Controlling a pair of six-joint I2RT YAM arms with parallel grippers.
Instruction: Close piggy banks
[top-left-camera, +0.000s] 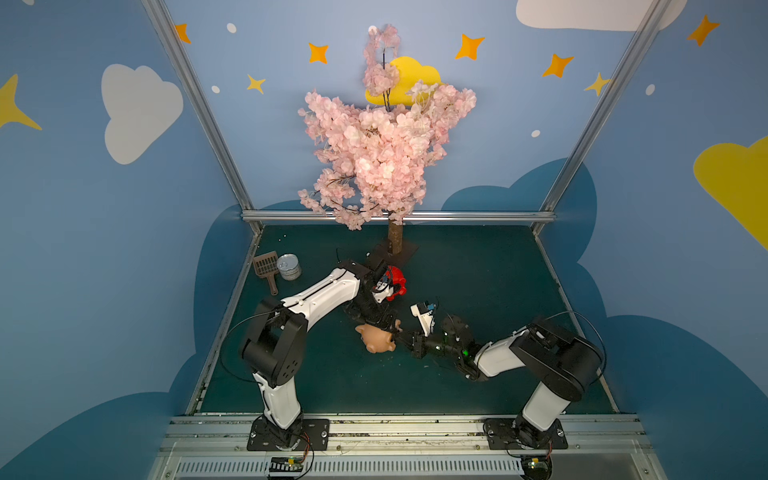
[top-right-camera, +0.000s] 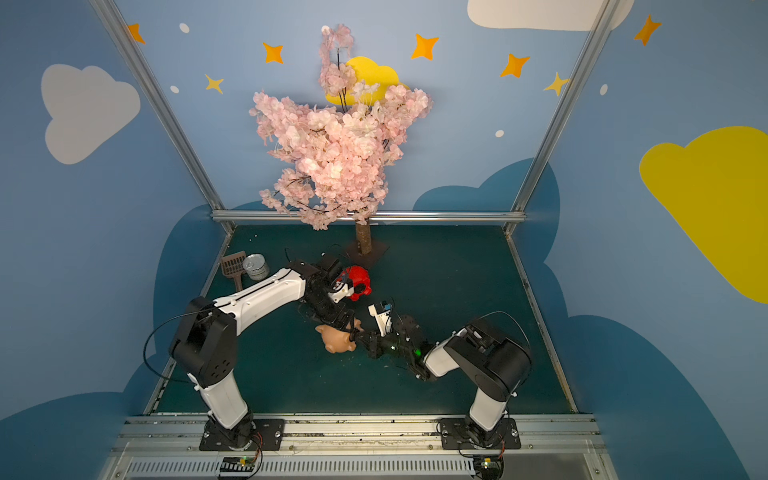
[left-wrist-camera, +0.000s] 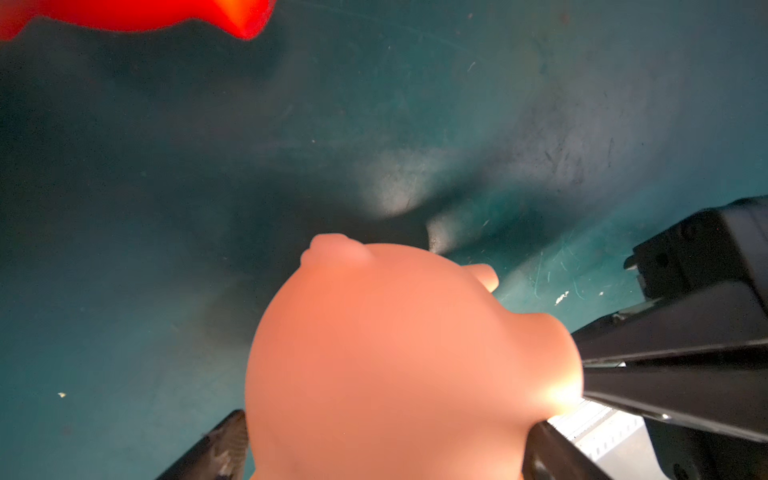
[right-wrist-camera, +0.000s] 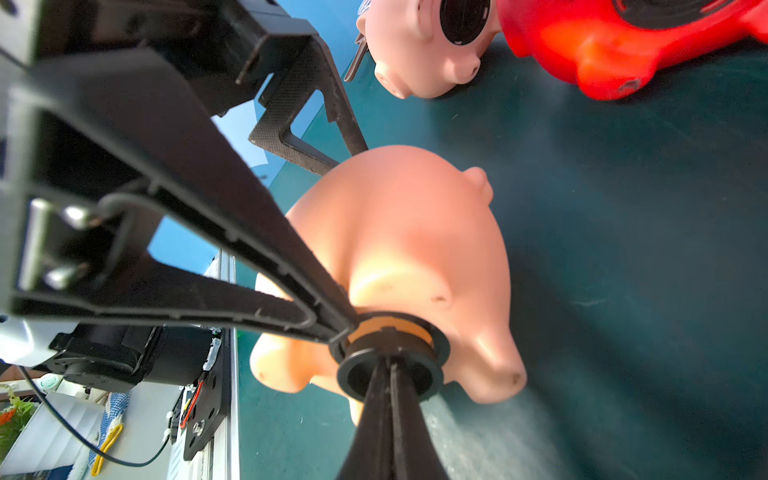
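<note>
The peach piggy bank lies tipped over, its underside facing the right arm in the right wrist view. In that underside sits a round black plug (right-wrist-camera: 390, 344), with an orange band showing between its two rings; its exact depth I cannot tell. Wide open around the bank, my left gripper has one finger on each side. My right gripper is shut, its tips against the plug's middle with nothing visible between them. Behind, a pink piggy bank (right-wrist-camera: 424, 52) and a red piggy bank (right-wrist-camera: 560, 44) each show a dark oval.
A blossom tree (top-left-camera: 395, 237) stands behind the banks. At the far left lie a scoop (top-left-camera: 266, 268) and a tin (top-left-camera: 289, 266). Both grippers are crowded together at the peach bank. The floor (top-left-camera: 496, 264) at the back right is clear.
</note>
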